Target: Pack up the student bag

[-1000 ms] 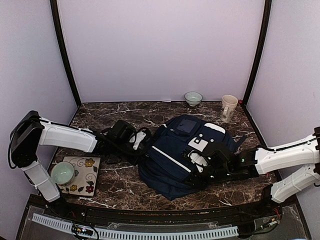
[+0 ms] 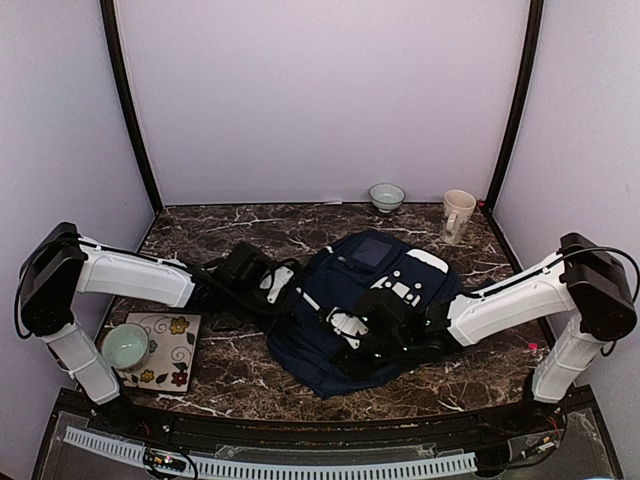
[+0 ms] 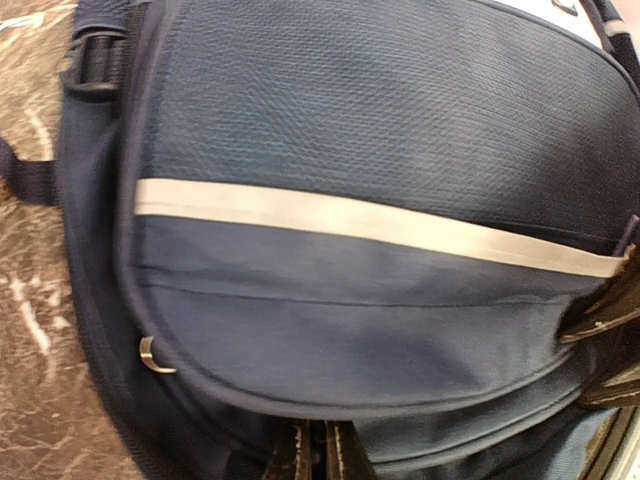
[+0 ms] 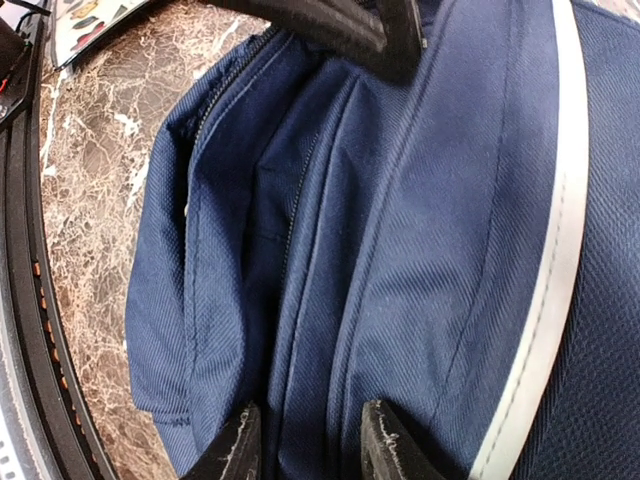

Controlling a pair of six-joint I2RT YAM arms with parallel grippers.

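A navy student bag [image 2: 400, 255] with pale reflective strips lies on the marble table, its zipped edge folds visible along the near left side in the right wrist view. My left gripper is shut on the bag's fabric at the lower edge of the front flap, below the pale strip [image 3: 375, 222]. My right gripper is part open, low over the bag's near edge, with a piped fabric seam between and around its fingers; whether it grips it is unclear.
A patterned board [image 2: 170, 370] with a green bowl [image 2: 125, 346] lies at the front left. A bowl [image 2: 386, 197] and a white mug [image 2: 457, 215] stand at the back right. Bare table shows at the back left.
My right gripper has moved left along the bag's near side. The bag's lower part has shifted slightly left. My left gripper has stayed about where it was.
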